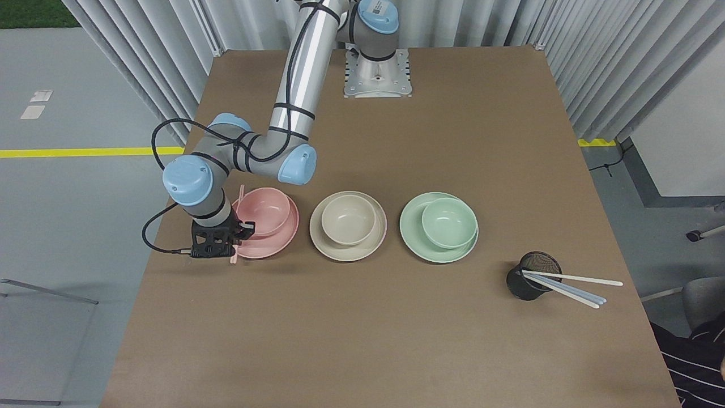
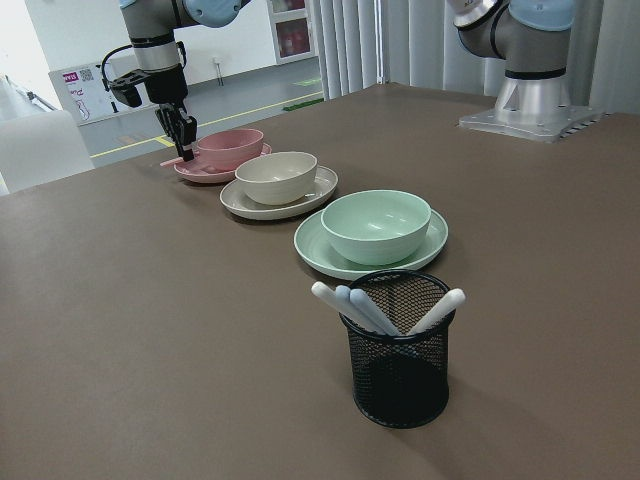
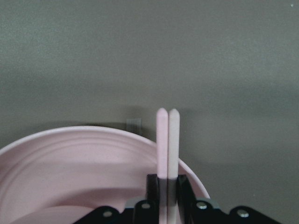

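Note:
At the table's left, my gripper (image 1: pixel 239 238) is down at the pink plate (image 1: pixel 275 245), beside the pink bowl (image 1: pixel 266 207). In the wrist view its black fingers close on a pair of chopsticks (image 3: pixel 168 140), one pink and one paler, lying side by side across the plate's rim with their tips past it. The left view shows the gripper low beside the pink bowl (image 2: pixel 230 142).
To the right stand a cream bowl (image 1: pixel 348 219) on a cream plate and a green bowl (image 1: pixel 448 221) on a green plate. A black mesh cup (image 1: pixel 520 285) with several pale sticks is at the right. The near table is clear.

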